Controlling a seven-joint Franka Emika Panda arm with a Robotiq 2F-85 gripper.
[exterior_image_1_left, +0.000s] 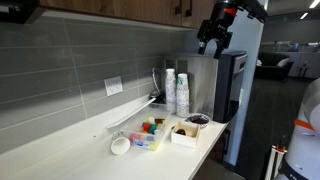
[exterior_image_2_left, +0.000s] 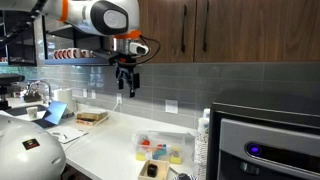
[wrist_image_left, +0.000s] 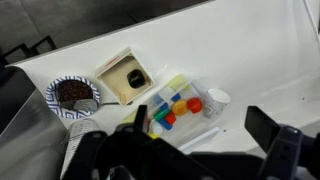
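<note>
High above the white counter (exterior_image_1_left: 75, 160), my gripper (exterior_image_1_left: 209, 44) hangs well clear of every object. Its two dark fingers show far apart at the bottom of the wrist view, with nothing between them. Beneath it lies a clear bin (wrist_image_left: 199, 119) of small coloured things. Beside the bin are a tan open box (wrist_image_left: 109, 73) with a black round item (wrist_image_left: 136, 78) inside and a white cup (wrist_image_left: 217, 97). A patterned bowl (wrist_image_left: 51, 96) holds dark brown bits, too small to identify.
Tall white patterned cylinders (exterior_image_1_left: 182, 96) stand behind the bowl. A microwave-like appliance (exterior_image_2_left: 265, 145) is at the right in exterior view 2, under wooden cabinets (exterior_image_2_left: 255, 35). The counter's left stretch is bare in exterior view 1.
</note>
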